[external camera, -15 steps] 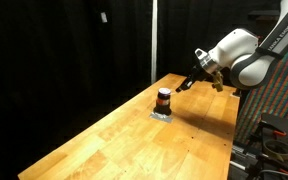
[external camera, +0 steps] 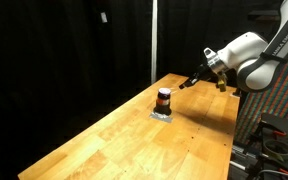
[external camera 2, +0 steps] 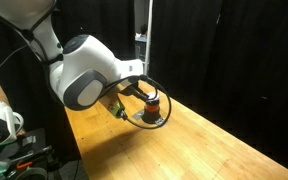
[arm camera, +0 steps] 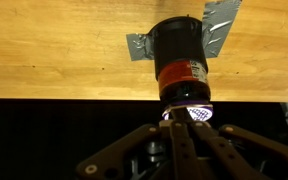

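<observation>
A dark jar (external camera: 164, 97) with a red-orange label stands upright in a black holder (arm camera: 177, 40), fixed to the wooden table with silver tape (arm camera: 219, 25). In the wrist view, its purple-edged lid with a white patterned top (arm camera: 199, 112) faces my gripper, whose fingertips overlap the lid's near edge in the picture. The gripper is shut, and nothing shows between its fingers. From exterior view 1, the gripper (external camera: 182, 87) appears just right of the jar's top, apart from it. In exterior view 2 the jar (external camera 2: 152, 105) is behind a loop of cable.
The wooden table (external camera: 114, 145) is bare to the left and in front of the jar. A thin pale pole (external camera: 154, 45) rises behind it. Dark curtain fills the background. A black cable (external camera 2: 166, 112) loops from the arm close to the jar.
In exterior view 1 the arm's wrist has shifted slightly right and the gripper has tilted flatter, its tip a little higher. The jar has stayed in place.
</observation>
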